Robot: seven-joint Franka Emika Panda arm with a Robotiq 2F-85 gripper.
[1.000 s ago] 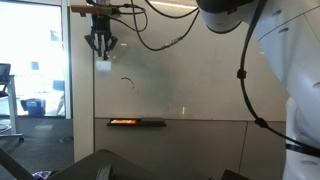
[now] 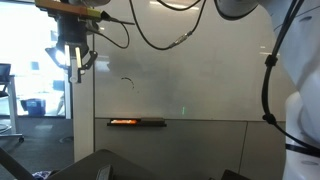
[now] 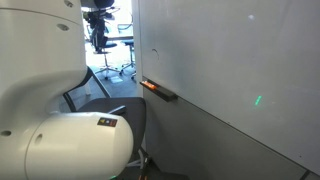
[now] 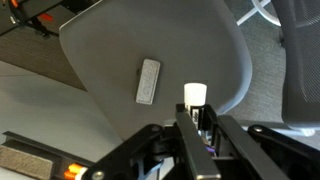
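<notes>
A slim marker-like object (image 4: 195,96) with a white end sticks out from my gripper in the wrist view, and the fingers are shut on it. Beneath it in that view lies a dark grey chair seat (image 4: 110,55). On the seat rests a pale rectangular block (image 4: 148,82), apart from the gripper and up-left of the held object. In exterior view 1 the gripper (image 2: 76,62) hangs high at the left, in front of the whiteboard's (image 2: 200,65) left edge. Exterior view 2 shows the chair seat (image 3: 85,107) partly hidden by the white arm.
A whiteboard ledge (image 2: 137,122) with something orange on it runs below the board. In the wrist view, another dark mesh chair (image 4: 303,50) stands at the right. An open doorway or window area (image 2: 38,60) lies to the left.
In exterior view 1 my gripper has moved left and downward across the last second. The arm and its cable have shifted with it. The fingers show no clear change.
</notes>
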